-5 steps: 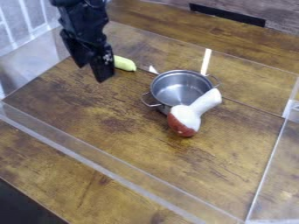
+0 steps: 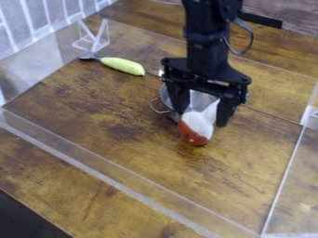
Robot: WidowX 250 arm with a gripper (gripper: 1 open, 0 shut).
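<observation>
My black gripper is open and lowered over a white object with a red-brown end, its fingers either side of the white part. A steel pot lies behind the gripper and is mostly hidden by it.
A pale yellow-green object lies at the back left, near a dark utensil and a white rack. Clear low walls edge the wooden table. The left and front of the table are otherwise clear.
My gripper has moved from the back left to the right, down over the white and red-brown object, and now covers most of the pot.
</observation>
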